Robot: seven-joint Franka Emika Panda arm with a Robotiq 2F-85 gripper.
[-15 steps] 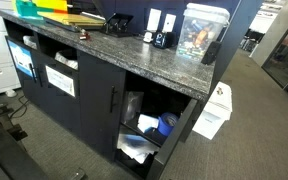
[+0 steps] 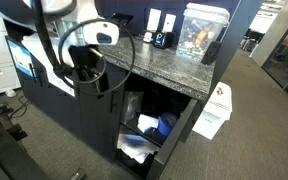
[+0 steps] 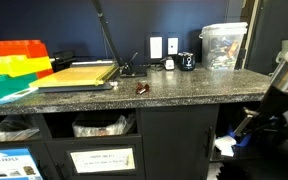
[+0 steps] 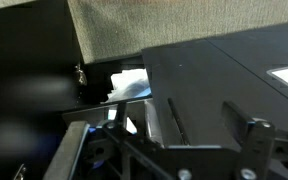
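My gripper [image 2: 87, 78] hangs in front of the dark cabinet, near a shut door [image 2: 100, 110] with a vertical handle [image 2: 112, 98]. In the wrist view the gripper is open, its fingers [image 4: 70, 150] wide apart at the bottom. Between and beyond them, the handle [image 4: 176, 118] shows on a dark panel. To the right in exterior view 1, another cabinet door [image 2: 178, 138] stands open. White material [image 2: 136, 147] and a blue roll [image 2: 167, 122] lie in its compartment. Exterior view 2 has the gripper [image 3: 262, 123] at the right, before the cabinet.
A clear bin [image 2: 201, 33] of mixed items stands on the speckled countertop [image 2: 164, 66], near small black devices [image 2: 163, 40]. White boxes [image 2: 215, 110] sit on the floor past the open door. Colourful bins [image 3: 22, 65] occupy the counter's left end. Carpet in front is mostly clear.
The arm came into view from the upper left and has moved down and to the right, toward the shut door's handle. The cabinet and its contents look unchanged.
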